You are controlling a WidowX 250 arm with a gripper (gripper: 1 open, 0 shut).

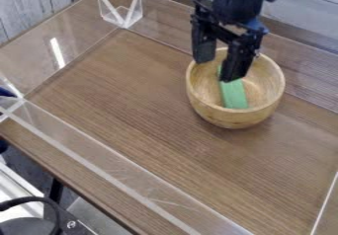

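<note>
My gripper [227, 39] is a black two-sided tool hanging from the top of the camera view, its fingers spread apart over the back of a wooden bowl [268, 93]. Its left finger reaches down by the bowl's back-left rim, its right finger over the middle, just above the green block. A green block [235, 96] lies in the bowl, with its upper end close beneath the gripper.
A clear wireframe object [121, 9] stands at the back left. The wooden tabletop is free to the left and in front of the bowl. A black cable or base part sits at the lower left corner.
</note>
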